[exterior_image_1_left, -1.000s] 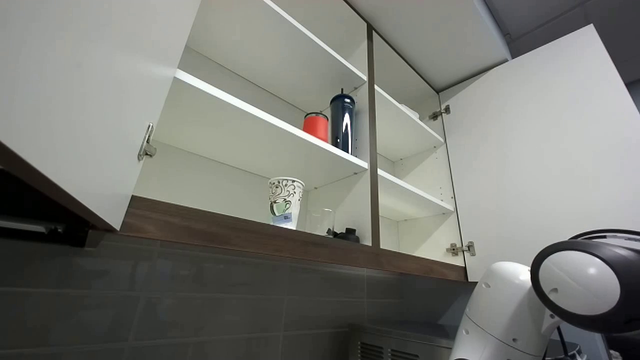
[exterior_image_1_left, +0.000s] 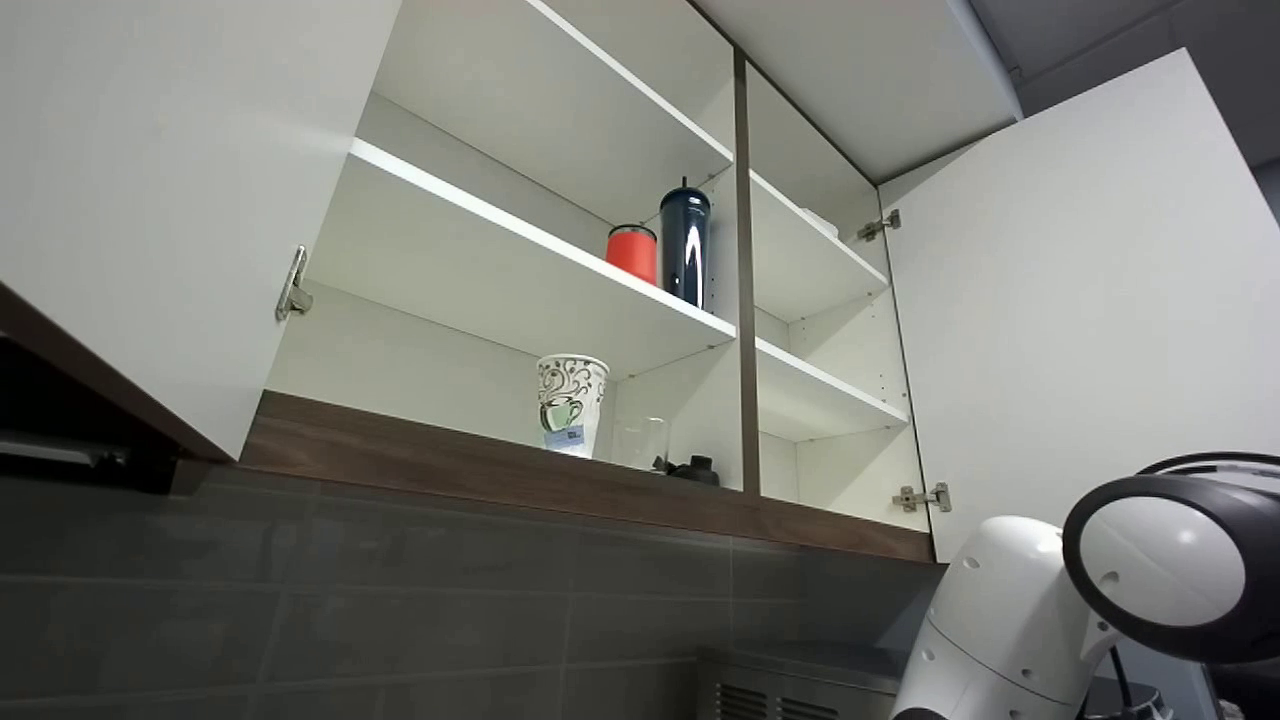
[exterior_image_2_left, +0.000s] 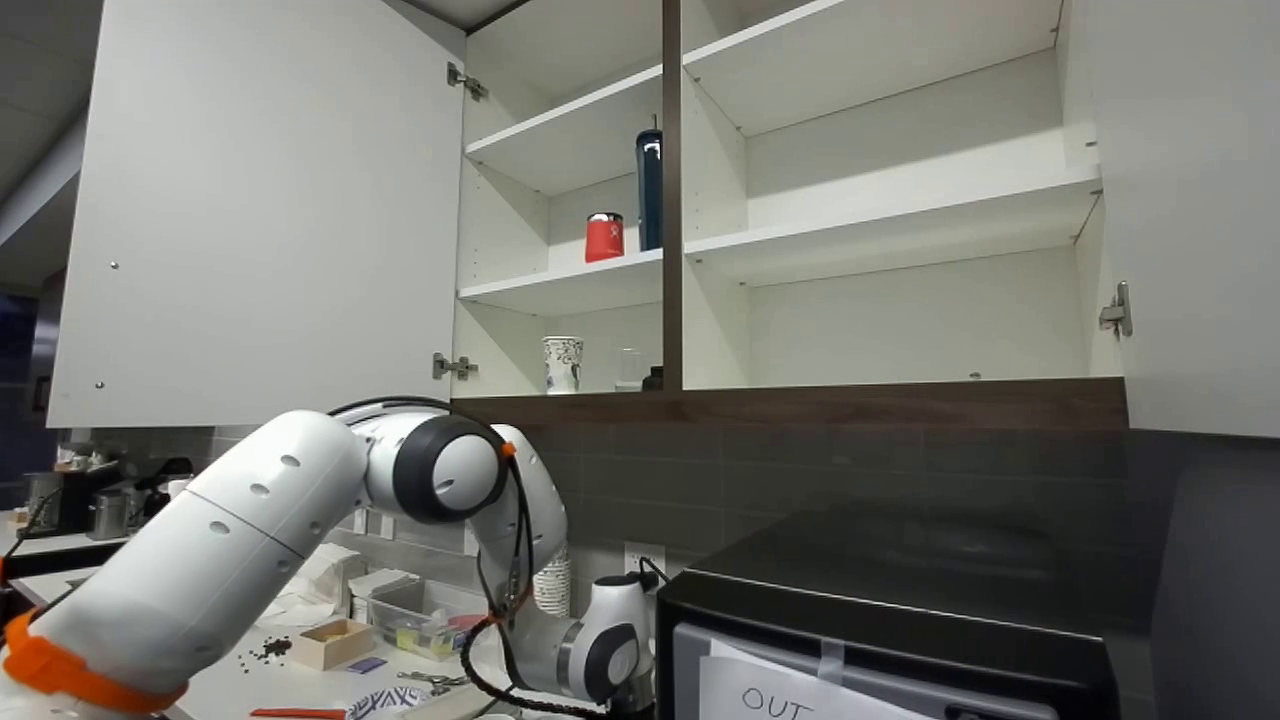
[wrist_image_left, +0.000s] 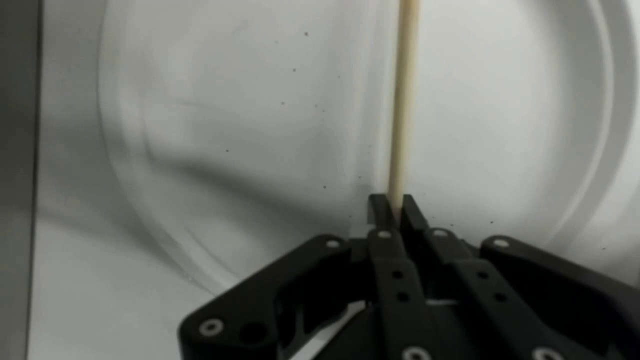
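In the wrist view, a thin pale wooden stick (wrist_image_left: 406, 90) runs from the top edge down to my gripper. The fingers are shut on its near end. Beneath it lies a round white plate or lid (wrist_image_left: 252, 108) with several small dark specks; whether the stick touches it, I cannot tell. In exterior view 2 the robot's hand (exterior_image_2_left: 606, 654) is low beside the microwave, and its fingertips are hidden there.
The black microwave (exterior_image_2_left: 888, 600) stands close to the hand. Behind the arm are a clear plastic bin (exterior_image_2_left: 420, 612) and a small wooden box (exterior_image_2_left: 332, 644). Overhead, the open cabinet holds a red tumbler (exterior_image_1_left: 632, 253), a dark blue tumbler (exterior_image_1_left: 686, 246) and a patterned paper cup (exterior_image_1_left: 570, 402).
The arm has shifted slightly in exterior view 1, its white link a little to the left and up. The cabinet and its contents look the same.
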